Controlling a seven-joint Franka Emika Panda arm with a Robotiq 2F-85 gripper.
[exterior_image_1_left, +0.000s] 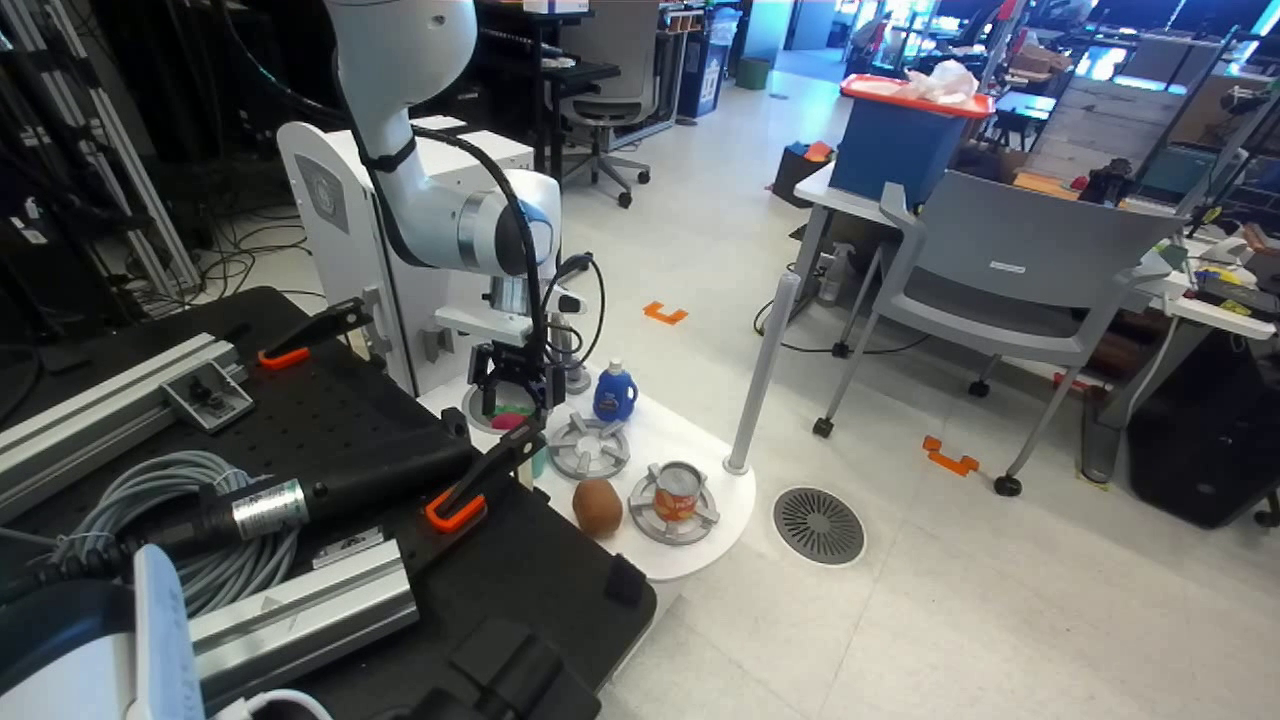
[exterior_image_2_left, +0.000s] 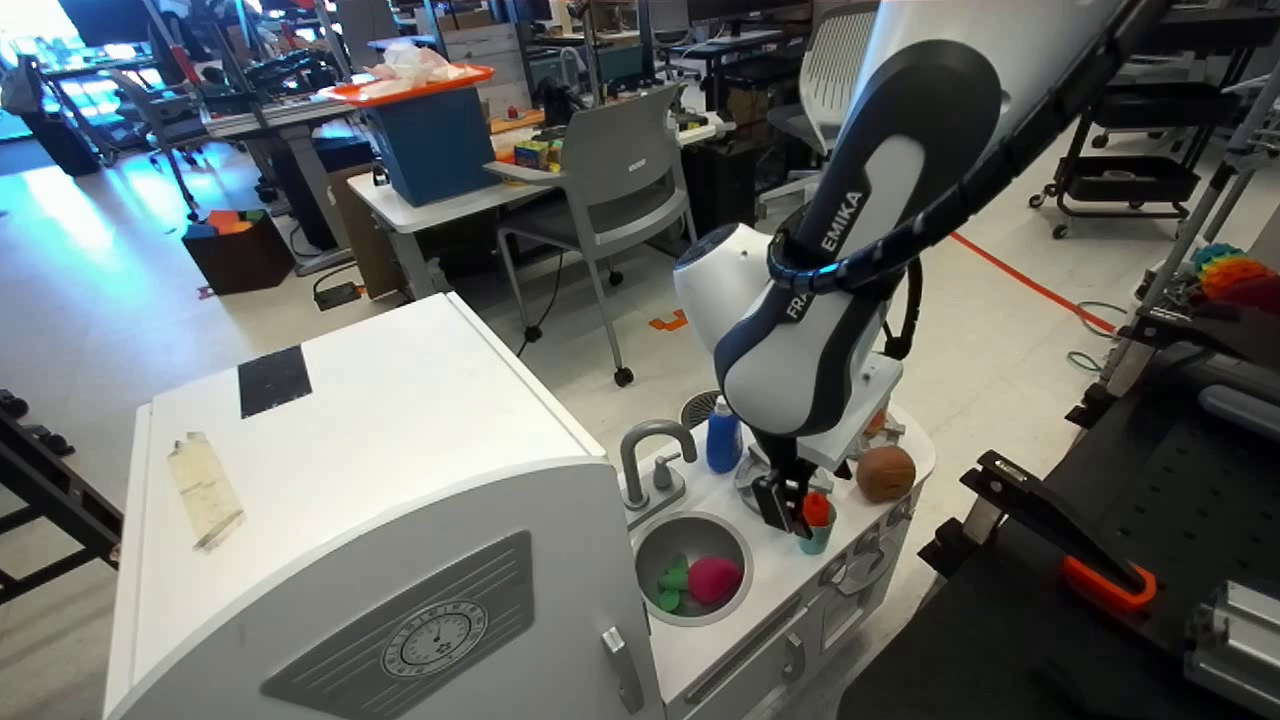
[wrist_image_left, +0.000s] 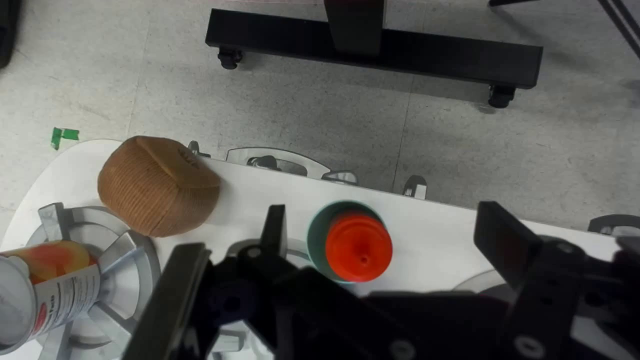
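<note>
My gripper stands open, its fingers spread wide to either side with nothing held between them. Below it, in the wrist view, a teal cup holds an orange-red object. The cup is nearer the left finger. Exterior view 2 has the cup on the white counter, just beside my gripper, with the red top sticking out. From exterior view 1 the cup is mostly hidden behind a black clamp.
A brown ball and a can on a burner sit left of the cup. The sink contains a pink item and a green one. Near the faucet stands a blue bottle.
</note>
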